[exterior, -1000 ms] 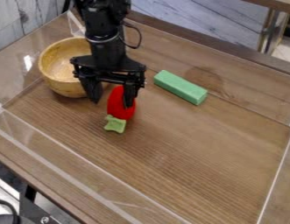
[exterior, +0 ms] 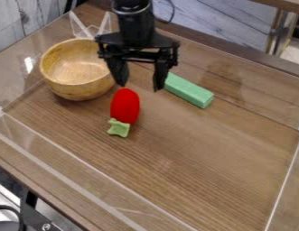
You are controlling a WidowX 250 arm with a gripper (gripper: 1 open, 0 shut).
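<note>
My black gripper (exterior: 137, 65) hangs open above the table, behind and over a red strawberry-like object (exterior: 125, 106) with a green top (exterior: 119, 128), which lies on the wooden table (exterior: 200, 171). Nothing shows between its fingers. The red object is clear of the gripper.
A wooden bowl (exterior: 70, 83) sits at the left, close beside the arm. A green block (exterior: 189, 90) lies to the right of the gripper. The front and right of the table are clear. A wall runs along the back left.
My gripper has risen and moved back, away from the red object, which now shows more fully in the same place.
</note>
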